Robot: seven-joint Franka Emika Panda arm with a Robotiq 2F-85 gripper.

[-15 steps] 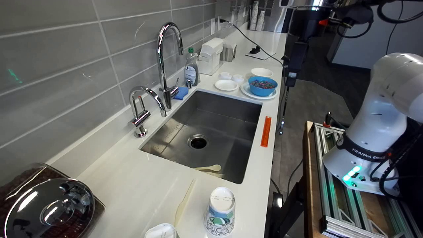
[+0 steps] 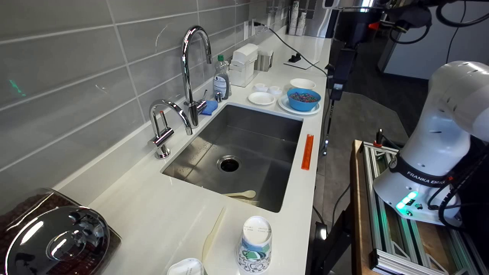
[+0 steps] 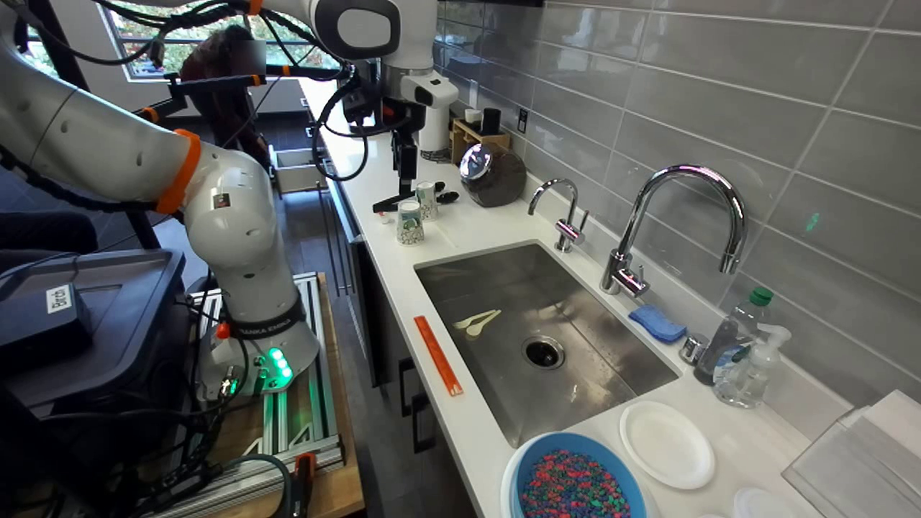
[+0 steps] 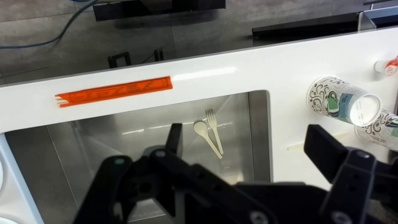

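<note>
My gripper stands open in the wrist view, its two dark fingers wide apart and nothing held between them. Below it in the sink [image 4: 260, 130] lie a cream spoon [image 4: 201, 129] and a fork [image 4: 211, 121], side by side. A pale knife [image 4: 296, 147] rests on the counter right of the sink, partly hidden by a finger. Two patterned paper cups stand upside down there, one nearer the front edge [image 4: 334, 100] and another [image 4: 384, 130] behind it. An orange chopstick packet [image 4: 115, 91] lies along the front strip of counter.
Two chrome faucets, a tall one [image 2: 187, 73] and a short one [image 2: 161, 133], rise behind the sink. Beyond its far end are a blue bowl [image 2: 302, 104] of colourful bits, a white plate [image 2: 261, 98] and a soap bottle [image 2: 222, 78]. A lidded dark container [image 3: 493, 175] sits near the wall.
</note>
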